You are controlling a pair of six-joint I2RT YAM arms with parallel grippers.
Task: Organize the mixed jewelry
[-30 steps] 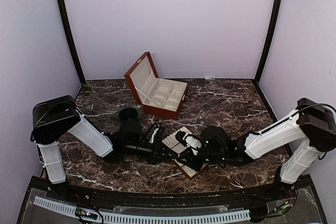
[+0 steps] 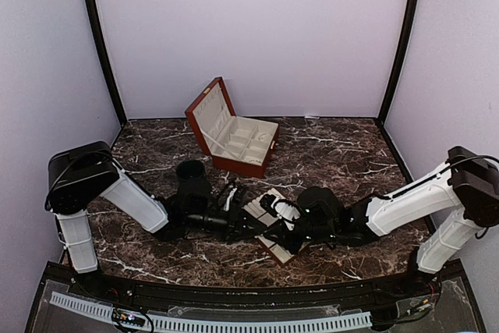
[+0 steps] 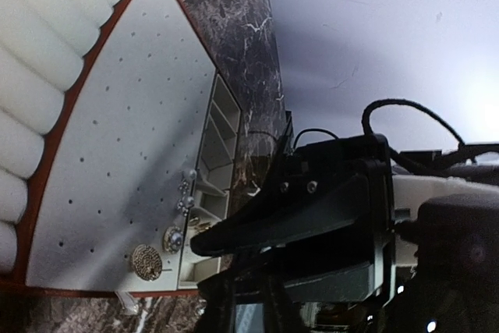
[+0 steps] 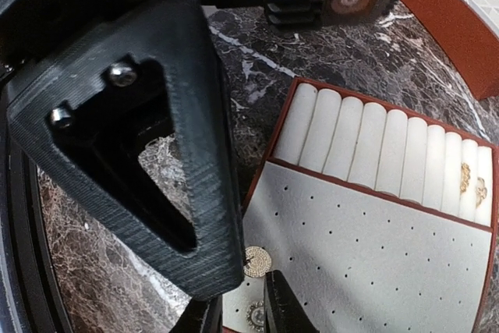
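Note:
A jewelry tray [image 2: 281, 251] with ring rolls and a perforated board [image 4: 366, 263] lies at front centre, partly under both grippers. On it are a round beaded piece [image 3: 146, 262], an ornate round piece [image 3: 174, 239] and small clear pieces [image 3: 187, 202]; gold pieces [image 4: 465, 177] sit on the rolls. My left gripper [image 2: 251, 228] and right gripper [image 2: 274, 232] meet low over the tray, overlapping in the top view. Their fingertips are dark and crowded; what lies between them is hidden.
An open red jewelry box [image 2: 242, 163] with cream compartments stands behind. A dark cup [image 2: 190, 169] sits left of it, behind the left arm. The marble table is clear at back right.
Both arms stay nearly in place over the tray, with at most a very slight shift at the grippers. The box and cup are unchanged.

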